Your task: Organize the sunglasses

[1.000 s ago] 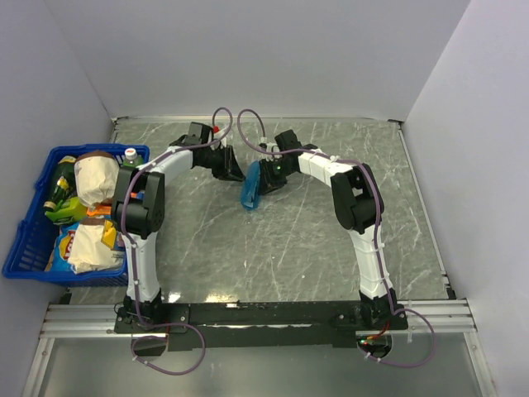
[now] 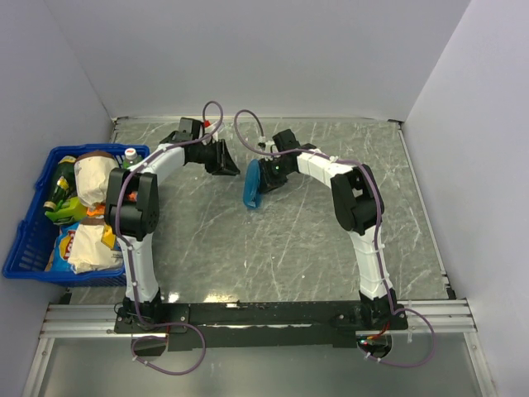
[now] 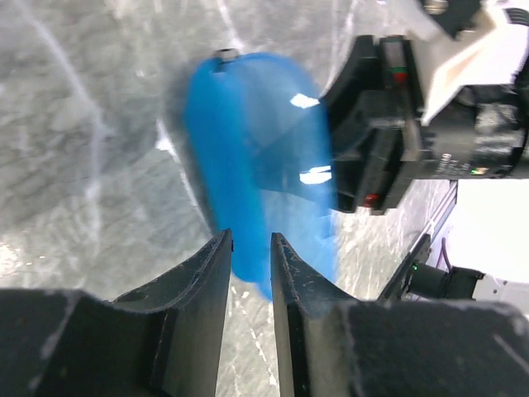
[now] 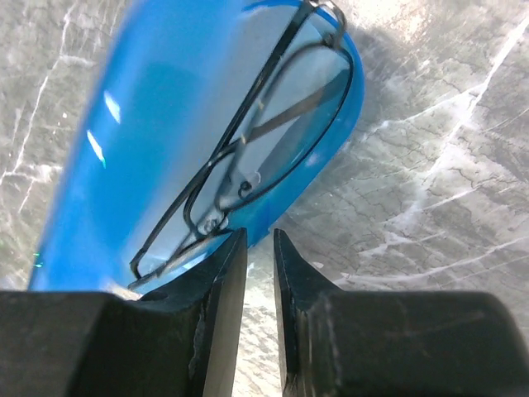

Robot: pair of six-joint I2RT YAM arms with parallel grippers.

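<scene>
A blue sunglasses case (image 2: 252, 184) stands on edge near the middle of the table, spread into two halves in the right wrist view. Inside it lie dark-framed sunglasses (image 4: 285, 113), their thin arms crossing. My right gripper (image 2: 264, 187) is at the case's right side; in its wrist view the right gripper has its fingertips close together beside the case's rim, not holding it. To the left of the case, my left gripper (image 2: 236, 172) hangs apart from it. In its own view the left gripper has its fingertips close together, with part of the blue case visible through the narrow gap.
At the left a blue basket (image 2: 23, 248) holds bags, bottles and packets. A white-capped bottle (image 2: 131, 156) stands at its right edge, near my left arm. Bare grey table (image 2: 240, 256) lies in front of the case and off to the right.
My left gripper has drawn back from the case, leftward, leaving a gap. The right gripper and the case have hardly moved.
</scene>
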